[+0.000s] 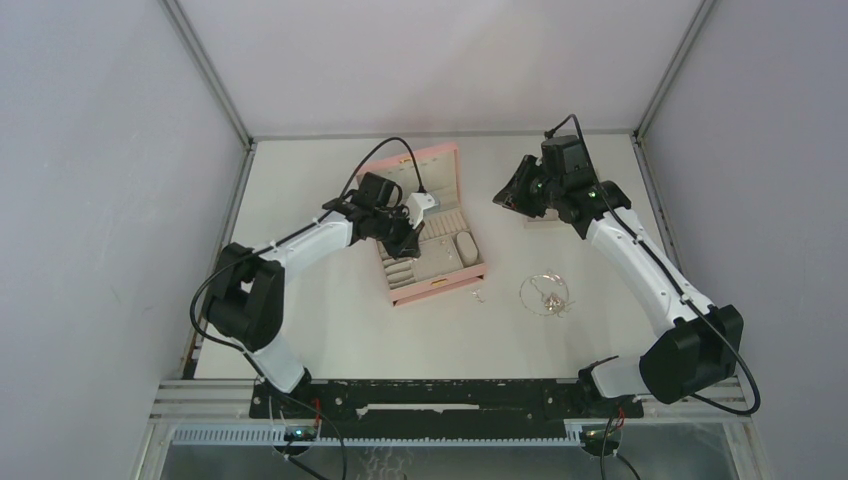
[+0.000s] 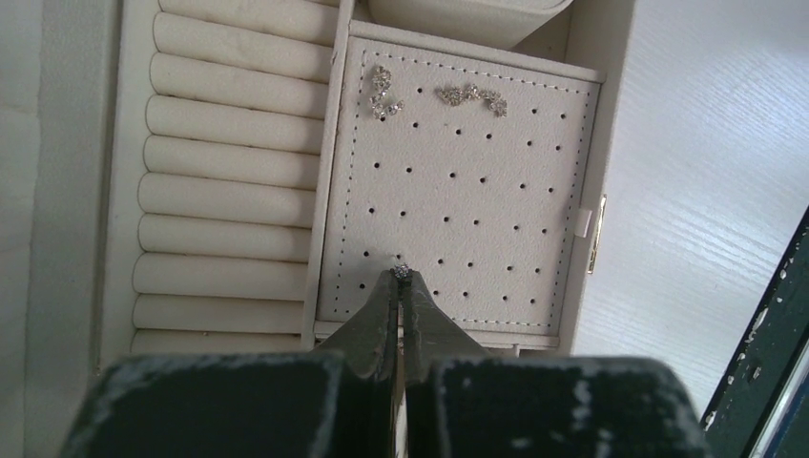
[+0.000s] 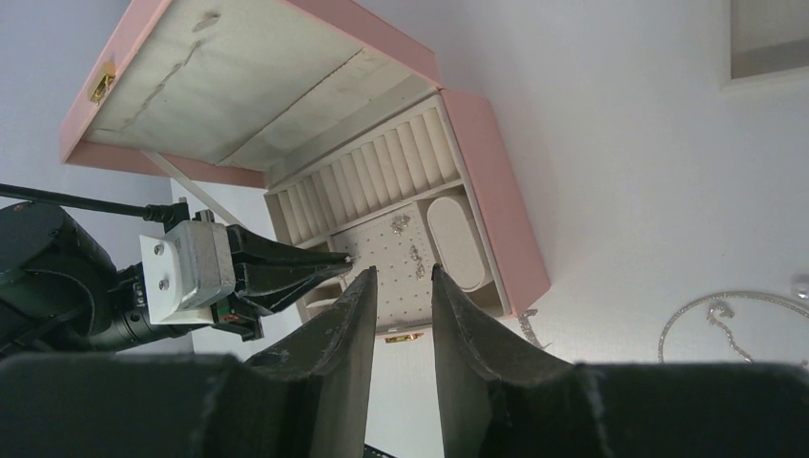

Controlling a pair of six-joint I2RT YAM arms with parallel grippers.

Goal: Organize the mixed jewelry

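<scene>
A pink jewelry box (image 1: 437, 287) stands with its lid raised, cream compartments inside. In the left wrist view, its perforated earring panel (image 2: 477, 205) carries two small sparkling clusters, one earring cluster (image 2: 382, 93) near the corner and another earring cluster (image 2: 474, 95) beside it. My left gripper is shut over the panel's edge, with a small glittering earring (image 2: 401, 271) at its fingertips. Raised high on the right, my right gripper is part open, with nothing between its fingers. A necklace (image 1: 548, 297) lies coiled on the table, with tangled pieces inside its loop.
Ring rolls (image 2: 234, 162) line the box beside the panel. A small dangling piece (image 3: 529, 329) lies just outside the box. A shallow pale tray (image 3: 771, 43) sits beneath the right arm, partly hidden from above. Free table surrounds the box's front.
</scene>
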